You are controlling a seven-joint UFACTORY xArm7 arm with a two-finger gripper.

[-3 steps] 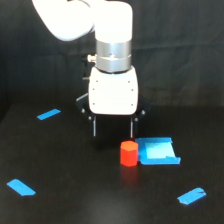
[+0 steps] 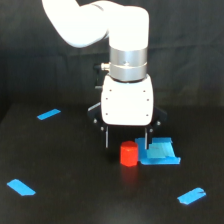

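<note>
A small red block (image 2: 129, 154) stands on the dark table, just left of a blue-edged square (image 2: 165, 160) with a paler blue middle. My gripper (image 2: 127, 146) points down, with its two thin dark fingers spread wide and nothing held between them. In the image one fingertip falls to the left of the block and the other to its right, over the square's left part. How high the tips are, and whether they are behind the block or level with it, I cannot tell.
Strips of blue tape lie at the far left (image 2: 49, 114), the front left (image 2: 21, 187) and the front right (image 2: 191, 196). The black table is otherwise bare, and a dark curtain (image 2: 190, 60) hangs behind.
The arm and gripper have shifted right and slightly lower in the image, so the fingers now appear on either side of the block. The red block and blue square have not moved.
</note>
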